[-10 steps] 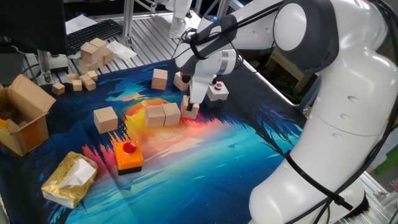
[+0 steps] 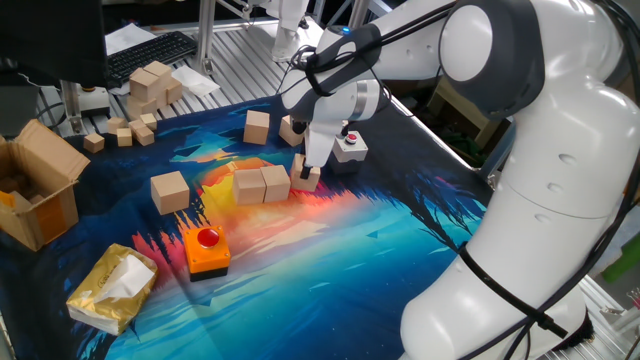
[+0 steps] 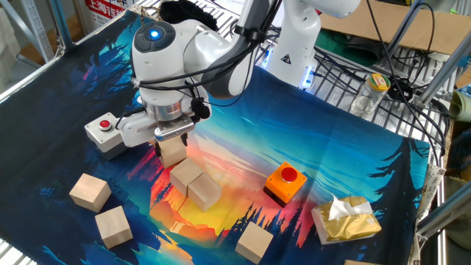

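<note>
A wooden block [image 2: 305, 174] sits at the right end of a short row, beside two wooden blocks that touch, a left one [image 2: 248, 187] and a right one [image 2: 275, 184]. My gripper [image 3: 171, 144] points down over that end block, with dark fingertips on two opposite sides of it. Whether the fingers press on the block or stand slightly apart from it cannot be made out. The block appears to be at cloth level, close to the pair. In exterior view 1 the gripper's body hides part of the fingers.
Loose blocks stand apart: one on the left [image 2: 170, 193], two at the back [image 3: 90, 192] [image 3: 113, 227]. A grey box with a red button [image 3: 106, 135] stands close to the gripper. An orange button box [image 2: 207, 252], tissue pack [image 2: 113, 290] and carton [image 2: 40, 190] lie farther off.
</note>
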